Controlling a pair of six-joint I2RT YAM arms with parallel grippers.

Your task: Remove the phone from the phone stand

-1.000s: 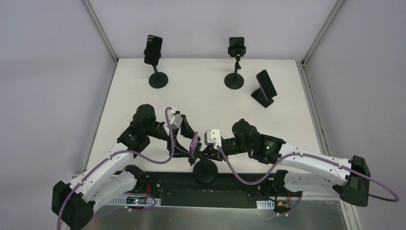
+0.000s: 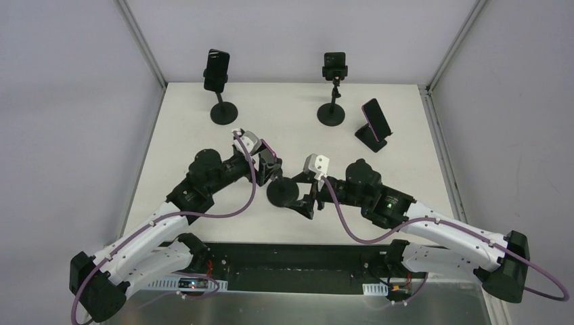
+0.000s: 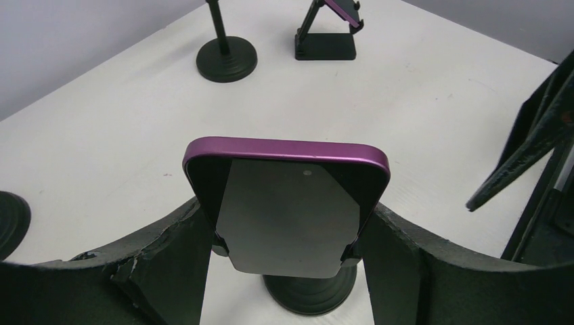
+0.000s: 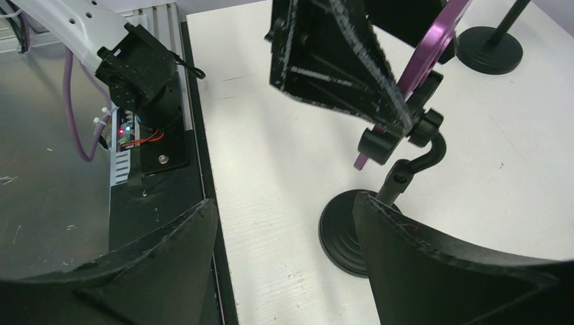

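Observation:
A phone with a purple rim [image 3: 284, 217] sits in the clamp holder of a black stand with a round base [image 4: 342, 237]. My left gripper [image 2: 269, 162] is round the phone: in the left wrist view its fingers flank both sides, though whether they press on it is unclear. In the right wrist view its fingers hide part of the phone. My right gripper [image 2: 301, 196] stands beside the stand's base at the right, part open, with nothing between its fingers.
Two more phone stands [image 2: 223, 114] [image 2: 330, 115] stand at the back, and an angled stand with a phone [image 2: 376, 122] at the back right. The table between is clear.
The stand has shifted away from the front edge toward the middle. My left gripper has moved up the table with the phone; my right gripper has backed off the stand's arm and moved up slightly.

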